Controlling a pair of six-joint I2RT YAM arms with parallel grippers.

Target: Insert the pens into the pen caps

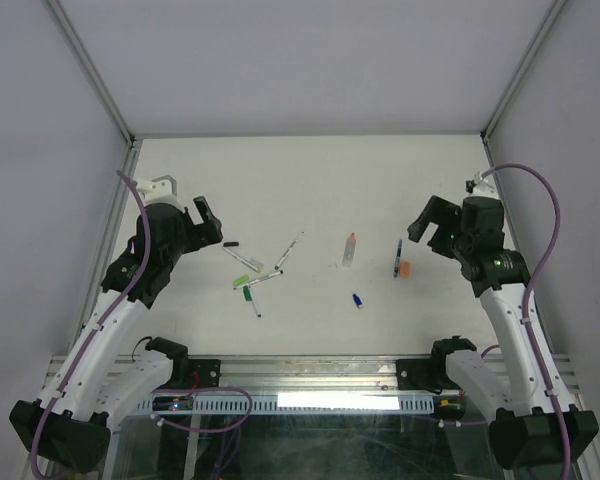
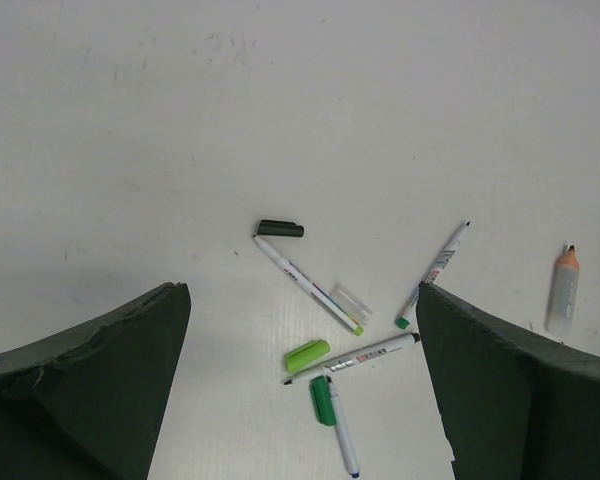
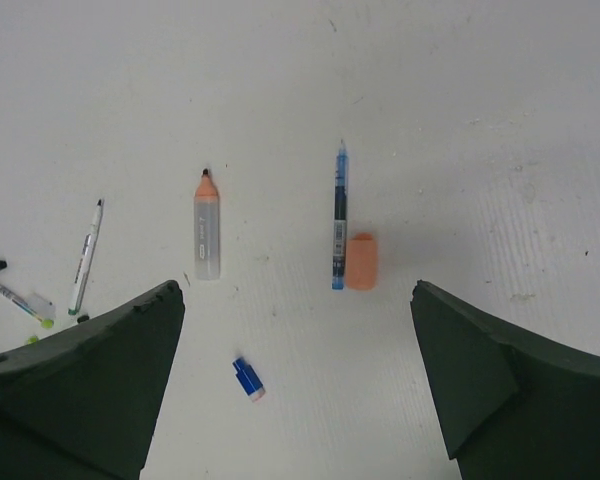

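My left gripper (image 1: 202,222) hangs open above scattered uncapped pens: white pens (image 2: 307,283), with a dark cap (image 2: 281,228), clear cap (image 2: 351,300), light-green cap (image 2: 306,356) and green cap (image 2: 322,402). My right gripper (image 1: 431,225) is open over an orange highlighter (image 3: 206,230), a blue pen (image 3: 339,220) beside an orange cap (image 3: 361,262), and a small blue cap (image 3: 248,379). All lie on the white table; neither gripper has anything between its fingers.
The back of the white table (image 1: 310,175) is clear. Walls and metal rails bound it on the sides and back; a metal rail runs along the front.
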